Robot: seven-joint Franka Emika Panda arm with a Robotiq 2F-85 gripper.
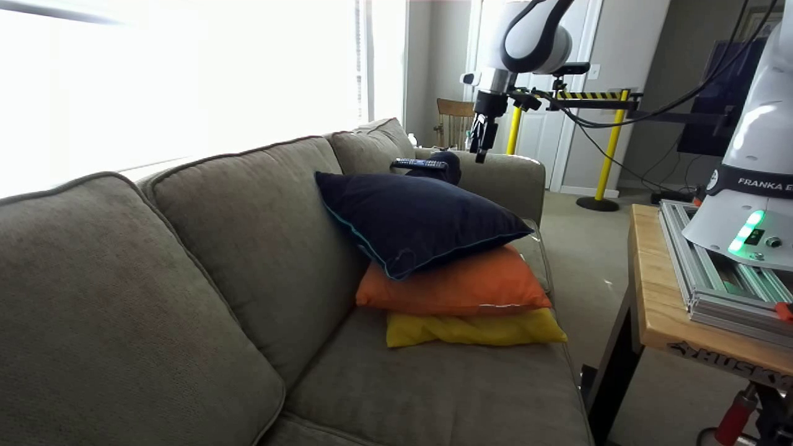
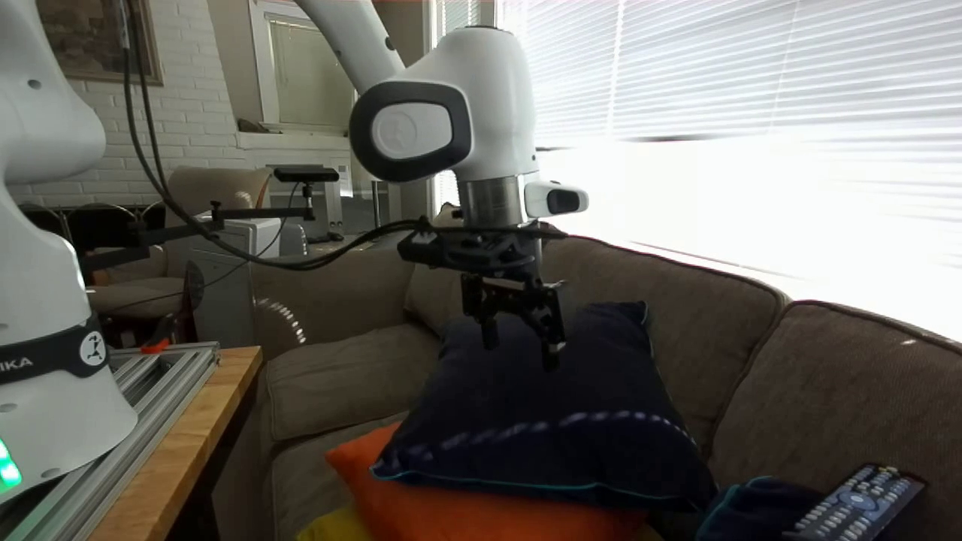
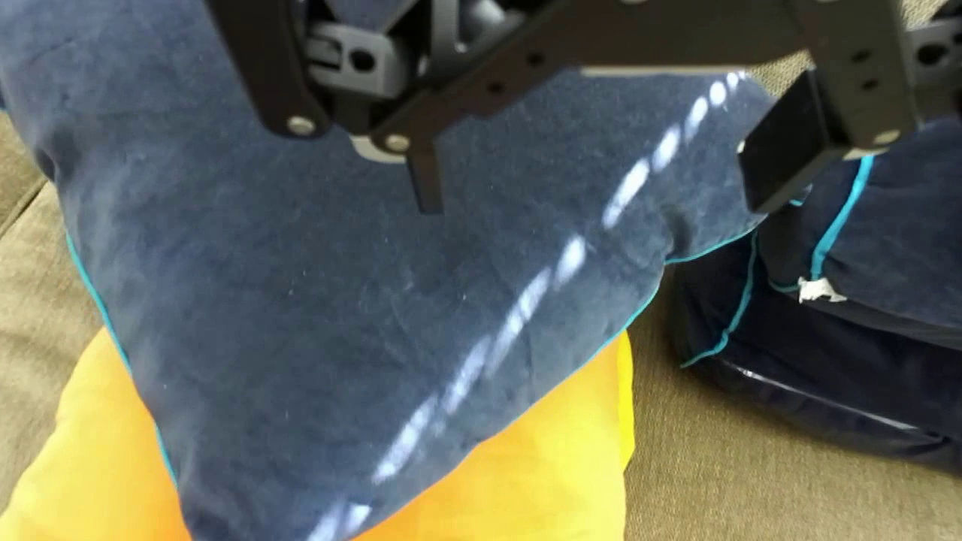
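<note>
A navy pillow (image 1: 424, 215) with teal piping tops a stack on the couch. Beneath it are an orange pillow (image 1: 461, 286) and, at the bottom, a yellow pillow (image 1: 476, 329). My gripper (image 2: 520, 344) hangs in the air, its fingers apart with nothing between them. In the wrist view the navy pillow (image 3: 334, 297) spreads below the open gripper, and a gap of unclear size separates them. A remote (image 2: 861, 505) rests on a dark item (image 2: 766, 506) past the stack; the wrist view shows dark fabric with teal piping (image 3: 902, 225) at the right.
The couch backrest (image 1: 238, 223) runs along the window side, and the far armrest (image 1: 505, 182) closes the end. My base stands on a wooden table (image 1: 647, 297) across from the couch. Bare seat (image 1: 416, 394) lies in front of the stack.
</note>
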